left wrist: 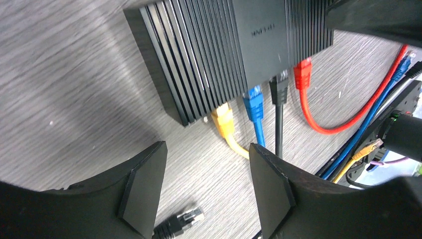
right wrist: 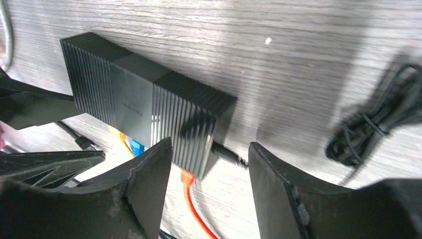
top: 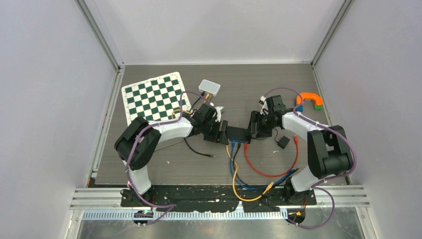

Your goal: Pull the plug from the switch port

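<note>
The black ribbed switch (top: 239,134) lies mid-table between my two grippers. Along its front side sit a yellow plug (left wrist: 222,119), a blue plug (left wrist: 254,103), a black plug (left wrist: 279,90) and a red plug (left wrist: 302,74). A short black plug (right wrist: 229,154) sticks out of its right end. My left gripper is part open at the switch's left end, with the yellow cable and a loose black cable end showing between its fingertips. At the right end, my right gripper is also part open; the switch's corner and the short black plug show between and beyond its fingers. Contact with the switch cannot be made out.
Cables loop from the switch toward the front edge. A loose black cable end (top: 211,156) lies front left. A small black adapter (top: 283,142), orange blocks (top: 309,97), a chequered board (top: 155,97) and a white box (top: 209,87) lie around. The back middle is clear.
</note>
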